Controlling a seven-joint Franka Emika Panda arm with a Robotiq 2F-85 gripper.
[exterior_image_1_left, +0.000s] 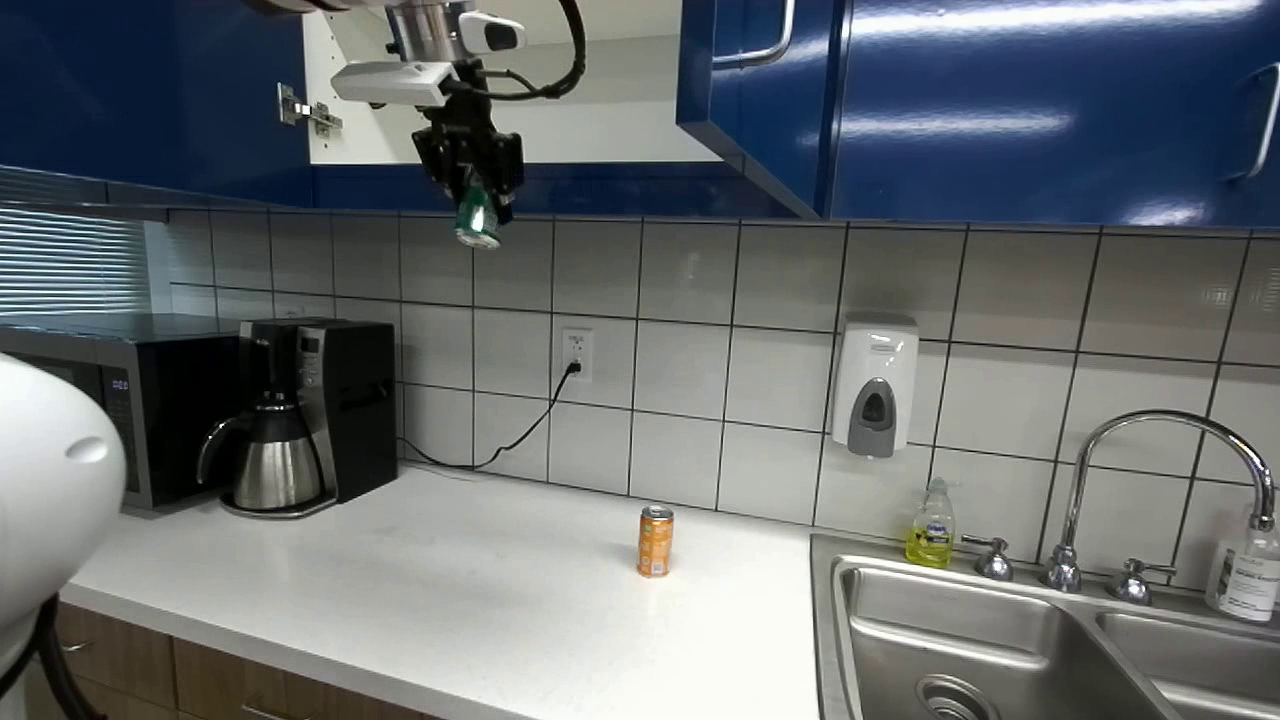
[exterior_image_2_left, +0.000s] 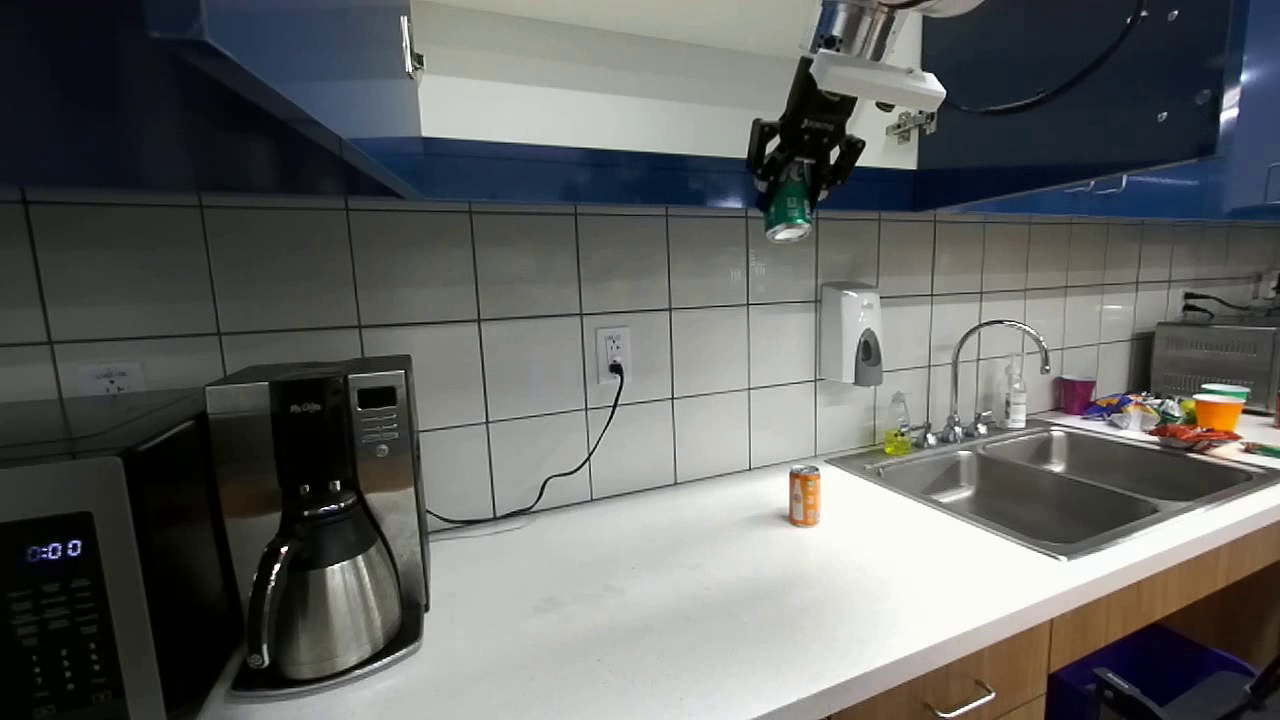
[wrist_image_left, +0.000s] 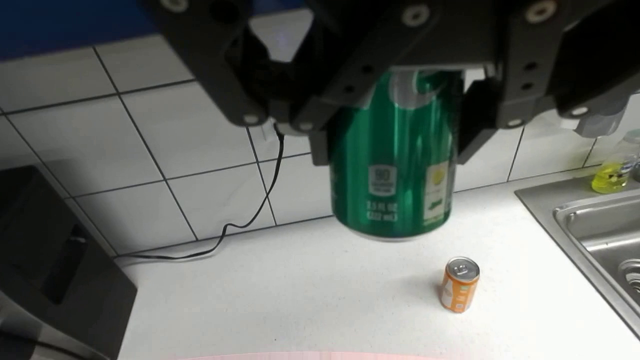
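High above the counter, my gripper (exterior_image_1_left: 480, 198) is shut on a green can (exterior_image_2_left: 788, 214), its base pointing down and slightly tilted. In the wrist view the green can (wrist_image_left: 393, 174) sits between both fingers, its upper end hidden by the gripper. An orange can (exterior_image_1_left: 655, 541) stands upright on the white counter (exterior_image_1_left: 504, 576), well below my gripper and left of the sink. The wrist view shows the orange can (wrist_image_left: 460, 285) to the lower right of the held one.
The open blue cabinet (exterior_image_1_left: 528, 186) is right by my arm, its door (exterior_image_1_left: 762, 96) swung out to the right. A coffee maker (exterior_image_2_left: 330, 516) and microwave (exterior_image_2_left: 84, 576) occupy the left side; the sink (exterior_image_1_left: 960, 624) lies right. Mid-counter is mostly bare.
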